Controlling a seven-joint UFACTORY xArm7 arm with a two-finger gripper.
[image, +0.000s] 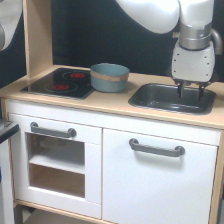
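Observation:
My gripper (190, 90) points down over the dark sink (150, 96) at the right of the toy kitchen's counter. Its two dark fingertips stand apart, and nothing shows between them. To the left, the grey-blue pot (109, 78) sits upright at the right edge of the black stovetop (60, 85), well apart from the gripper. Behind the gripper, most of the faucet (217, 42) is hidden.
Below the counter are a shut white cabinet door (158, 180) with a grey handle (157, 149) and an oven front (58, 130) with a see-through window. Bare wooden counter (120, 100) lies between pot and sink. A pale rounded part (8, 22) juts in at upper left.

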